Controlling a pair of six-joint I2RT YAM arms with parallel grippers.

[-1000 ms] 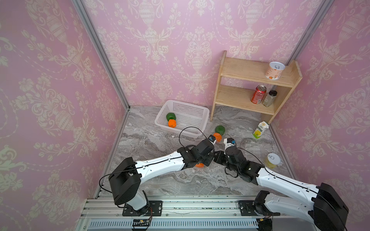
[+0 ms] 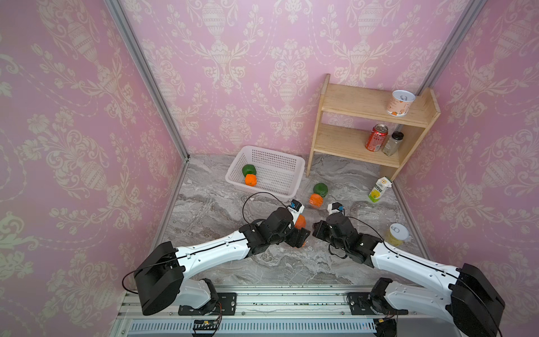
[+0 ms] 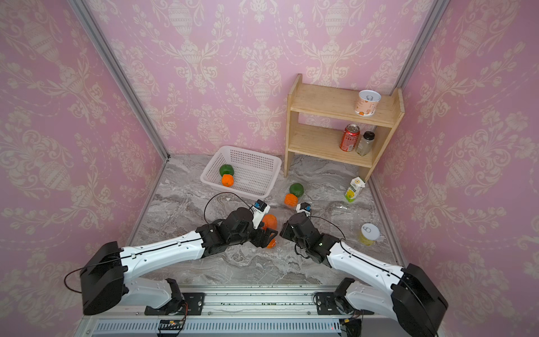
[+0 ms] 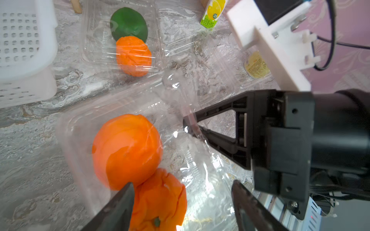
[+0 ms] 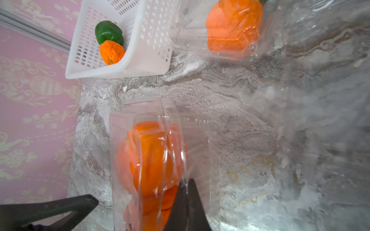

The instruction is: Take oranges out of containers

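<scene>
In the left wrist view, a clear plastic container holds a smooth orange and a wrinkled orange pepper-like piece. My left gripper is open over it, fingers blurred at the bottom edge. My right gripper has its tips at the container's right side. Its state is hard to see in the right wrist view, where one dark finger is behind clear plastic. Behind, another clear container holds an orange piece and a green one.
A white basket with green and orange items stands at the back left. A wooden shelf with cans and a jar is at the back right. A carton, clear containers and a yellow can lie along the right.
My left arm has shifted left and back toward its base, uncovering more of the orange items. My right arm has moved only slightly.
</scene>
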